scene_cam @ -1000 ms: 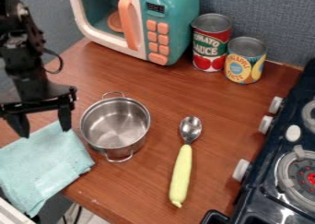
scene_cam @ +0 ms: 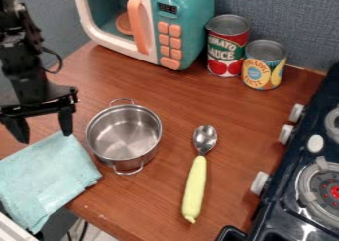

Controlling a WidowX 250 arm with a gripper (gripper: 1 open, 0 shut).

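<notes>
My black gripper (scene_cam: pixel 43 126) hangs at the left edge above the light-blue cloth (scene_cam: pixel 40 180), its fingers pointing down and apart with nothing seen between them. Right of it a steel pot (scene_cam: pixel 123 136) stands on the wooden table (scene_cam: pixel 172 205). A spoon with a pale yellow handle (scene_cam: pixel 196 185) lies right of the pot.
A teal toy microwave (scene_cam: pixel 175 17) stands at the back, beside a red-labelled can (scene_cam: pixel 227 49) and a yellow-labelled can (scene_cam: pixel 263 68). A black stove (scene_cam: pixel 304 176) fills the right side. The table behind the pot is clear.
</notes>
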